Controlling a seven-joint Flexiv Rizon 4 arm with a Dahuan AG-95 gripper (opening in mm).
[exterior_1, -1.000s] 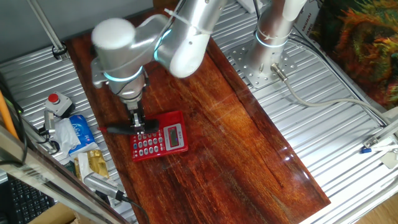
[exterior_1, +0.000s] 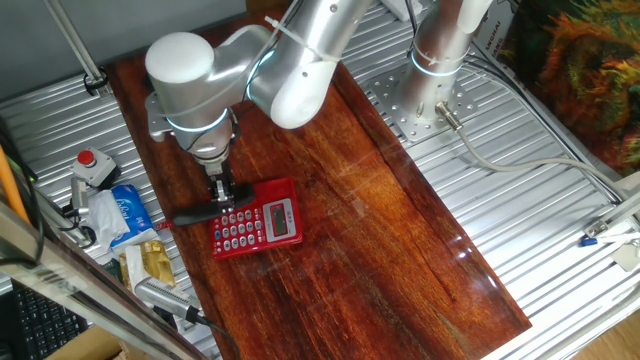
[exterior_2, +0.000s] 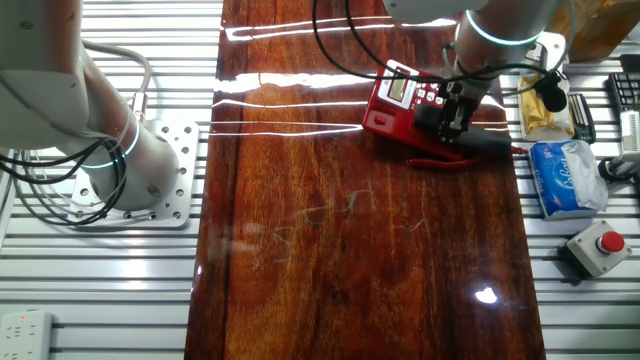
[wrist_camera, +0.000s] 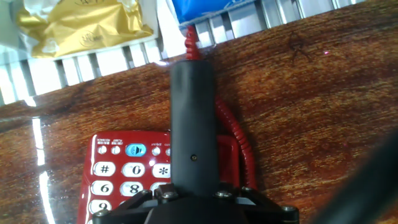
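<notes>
A red desk telephone with a keypad and small display lies on the brown wooden board. Its black handset runs straight out from between my fingers in the wrist view, covering part of the keys. In exterior view 1 my gripper is over the phone's upper left side, shut on the handset near one end; the other end reaches past the phone toward the board's edge. Exterior view 2 shows the handset close above the phone; whether it touches the body I cannot tell. A red coiled cord runs alongside.
Beyond the board's edge lie a blue-and-white packet, a gold packet and a red-topped button box on the slatted metal table. Most of the wooden board is bare.
The arm has moved slightly. The handset has shifted a little with my gripper, its free end now lower in exterior view 1. The phone body has stayed put.
</notes>
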